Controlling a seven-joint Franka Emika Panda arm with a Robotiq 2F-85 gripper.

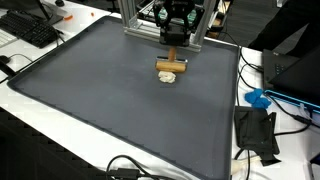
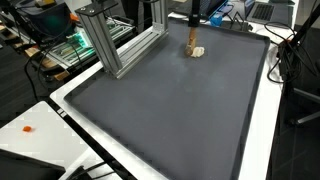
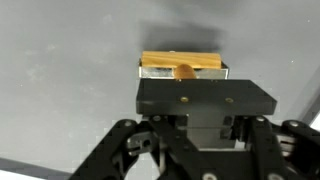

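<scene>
A wooden-handled tool stands handle up near the back of the grey board, beneath my gripper. My gripper is shut on the handle, which rises from a wide head. In the wrist view, a wooden strip and a shiny metal strip of the tool show beyond the dark fingers. Right at the near side of the head lies a small cream-coloured lump; exterior view 2 has the lump at the tool's foot. Whether the two touch is unclear.
Most of the grey board is bare. A metal frame stands at one edge of it. Off the board are a black keyboard, a blue object and a dark pouch with cables.
</scene>
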